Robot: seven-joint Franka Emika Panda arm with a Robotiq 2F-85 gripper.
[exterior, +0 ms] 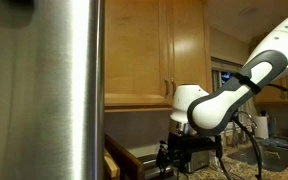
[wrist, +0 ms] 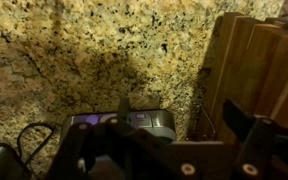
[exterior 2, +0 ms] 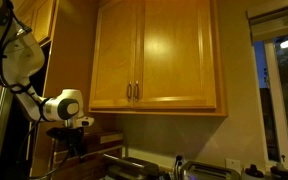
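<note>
My dark gripper enters the wrist view from below, pointing down over the counter. Its two fingers look spread apart, and I see nothing held between them, though the area is dim. A grey appliance with a small purple-lit panel lies below and partly behind the gripper. The gripper hangs in front of the back wall in exterior view 1. In exterior view 2 the gripper is at the left, beneath the wooden cabinet; its fingertips are too dark there to make out.
Speckled granite counter is bare across much of the wrist view. A wooden block stands at the right, and a black cable curls at the left. A sink lies at the right. A grey panel blocks the left of exterior view 1.
</note>
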